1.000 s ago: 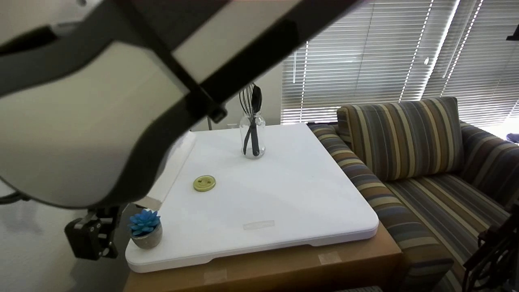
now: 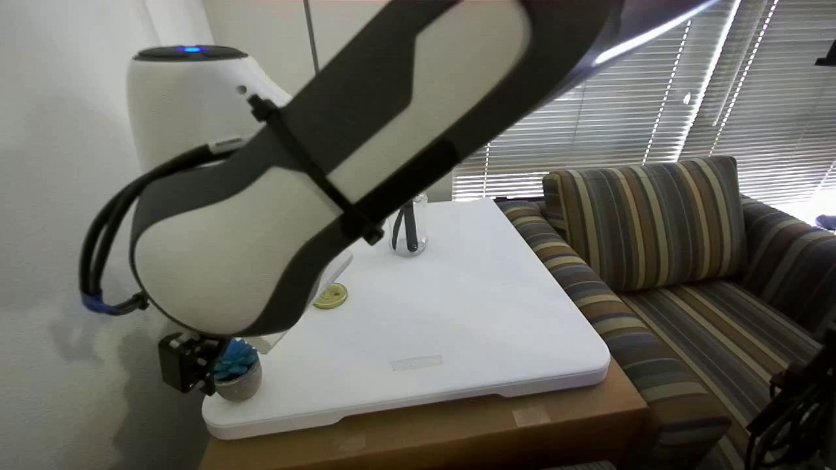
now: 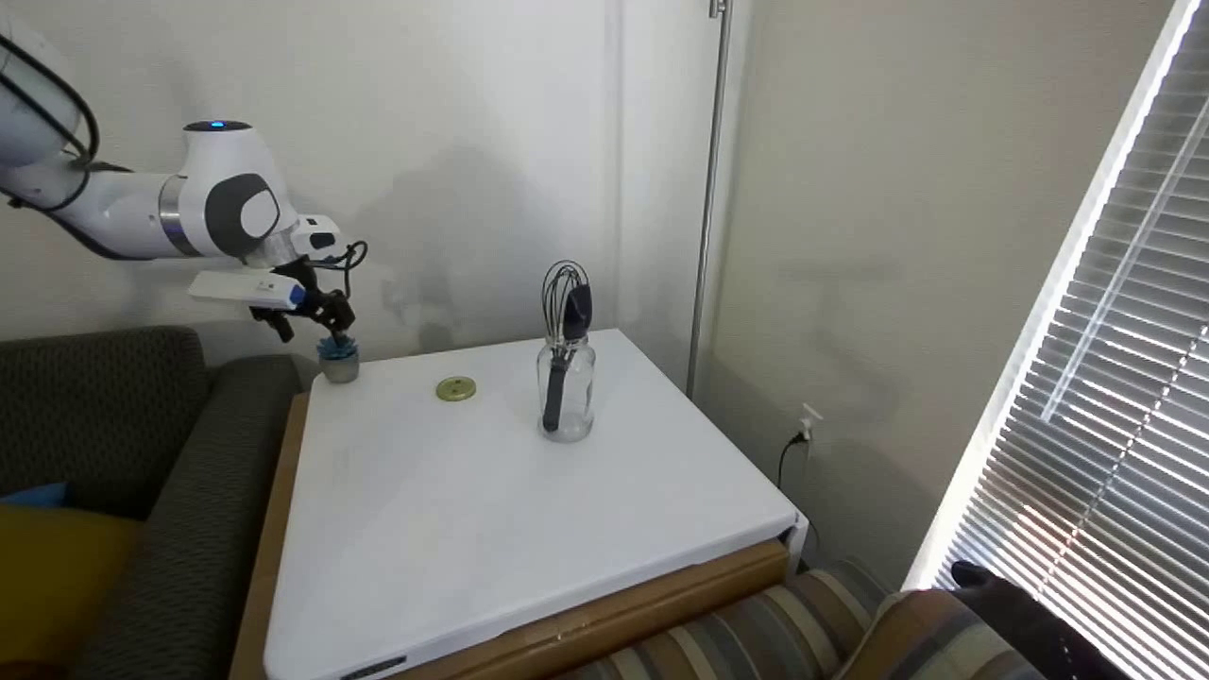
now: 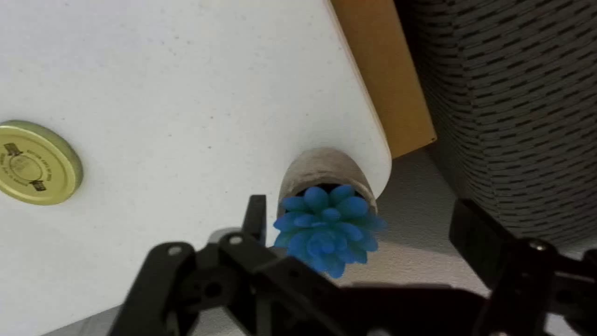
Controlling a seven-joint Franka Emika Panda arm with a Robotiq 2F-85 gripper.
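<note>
A small grey pot (image 4: pixel 322 164) holding a blue succulent (image 4: pixel 327 229) stands upright at the white table's corner. My gripper is open in the wrist view, one finger on either side of the plant. The left finger (image 4: pixel 256 217) is close to the pot, while the right finger (image 4: pixel 475 238) stands well apart from it, beyond the table edge. Exterior view 2 has the gripper (image 3: pixel 306 323) right above and behind the pot (image 3: pixel 339 367). In exterior view 1 the arm hangs over the table's left side, and part of the gripper overlaps the succulent (image 2: pixel 236 360).
On the white table (image 3: pixel 397 521) lie a gold jar lid (image 3: pixel 455 389) and, farther off, a glass jar (image 3: pixel 567 391) with a whisk and other utensils. A wall runs along the table's back side. A dark couch (image 3: pixel 147 453) borders the pot's end of the table. Much of the tabletop is free.
In exterior view 1 the arm has shifted right and farther from the camera, so it now covers part of the jar. The gripper has come closer to the plant, which stays in place.
</note>
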